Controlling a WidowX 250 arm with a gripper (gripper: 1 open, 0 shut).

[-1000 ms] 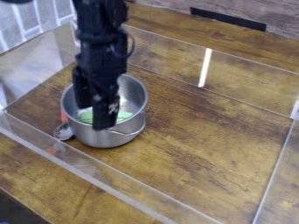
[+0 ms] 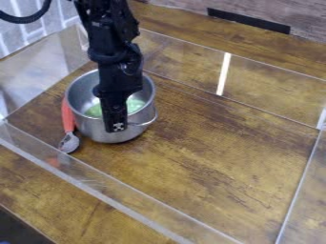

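Observation:
My black gripper [image 2: 117,110] reaches down from the top left into a steel pot [image 2: 133,132] on the wooden table. Its lower part is at the pot's front rim, with a finger outside the front wall. A green item [image 2: 98,109] lies in the pot, partly hidden by the gripper. A red-handled utensil [image 2: 68,116] with a metal end lies just left of the pot.
The wooden table [image 2: 230,162] is clear to the right and in front. Clear panel edges cross the view at the lower left, back and right.
The pot has moved up and slightly left in the view, away from the front, along with my gripper. More of the red handle now shows.

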